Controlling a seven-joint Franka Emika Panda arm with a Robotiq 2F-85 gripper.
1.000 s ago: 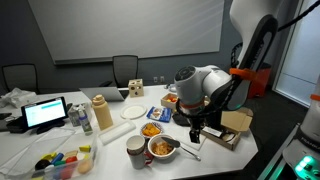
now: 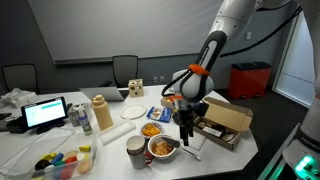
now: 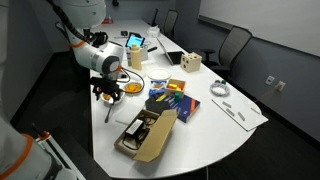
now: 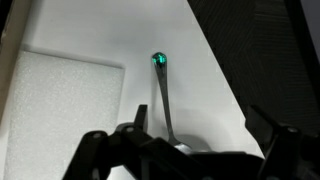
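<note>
In the wrist view a thin metal spoon (image 4: pixel 164 95) lies on the white table, its handle end pointing up the view and its bowl partly hidden behind the gripper. My gripper is open above the spoon, one dark finger to each side, with nothing between them. Exterior view 1 has the gripper (image 2: pixel 187 138) pointing down over the front of the table, close to the spoon (image 2: pixel 191 153). A white bowl with orange contents stands just left of it.
A white flat pad (image 4: pixel 62 112) lies left of the spoon. An open cardboard box (image 2: pixel 228 118) with dark contents stands to the right. Mugs (image 2: pixel 137 150) and a clear bin (image 2: pixel 62 150) are on the left. The table's front edge is close by.
The arm has swung back and left in exterior view 1, its wrist turning to a narrower profile. The gripper has shifted slightly left. The tabletop objects look unmoved.
</note>
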